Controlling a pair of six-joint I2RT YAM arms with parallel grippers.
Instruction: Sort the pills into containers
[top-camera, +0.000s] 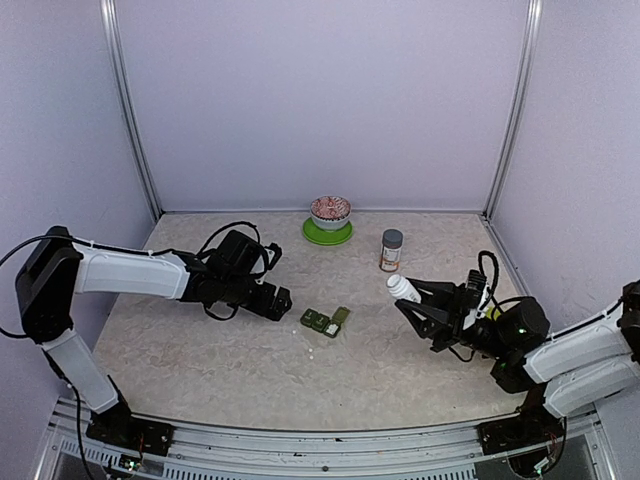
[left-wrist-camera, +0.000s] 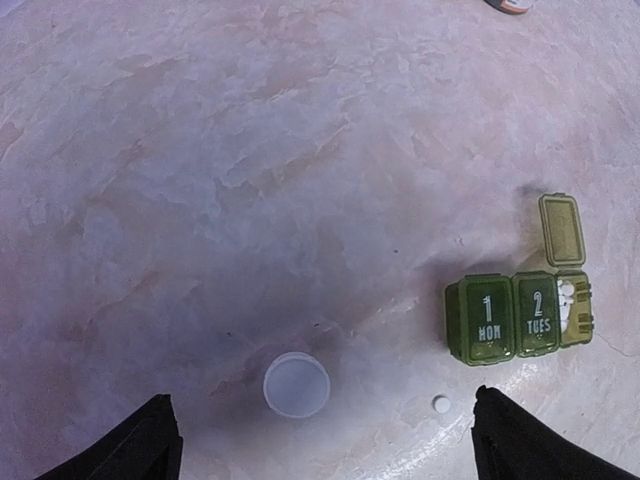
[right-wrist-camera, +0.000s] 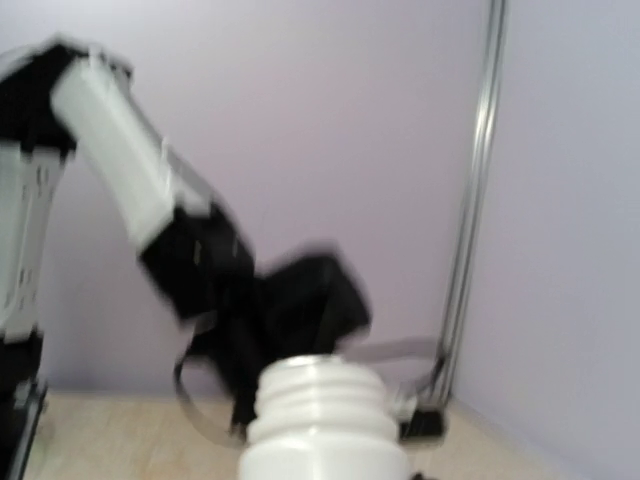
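Observation:
A green pill organizer (top-camera: 318, 321) sits mid-table; in the left wrist view its MON and TUES lids (left-wrist-camera: 484, 318) are closed, and the third compartment (left-wrist-camera: 572, 305) stands open, holding white pills. A loose pill (left-wrist-camera: 441, 404) lies beside it, along with a round white disc (left-wrist-camera: 297, 384), seemingly a cap. My left gripper (top-camera: 277, 303) is open above these, left of the organizer, with nothing between its fingers. My right gripper (top-camera: 414, 307) is shut on a white bottle (top-camera: 400, 287), held raised at the right; the bottle's threaded mouth (right-wrist-camera: 320, 385) has no cap on it.
A bowl (top-camera: 330, 206) on a green plate (top-camera: 327, 238) stands at the back. A grey-lidded jar (top-camera: 390, 254) stands right of it. Walls bound the table at back and sides; the front middle is mostly clear.

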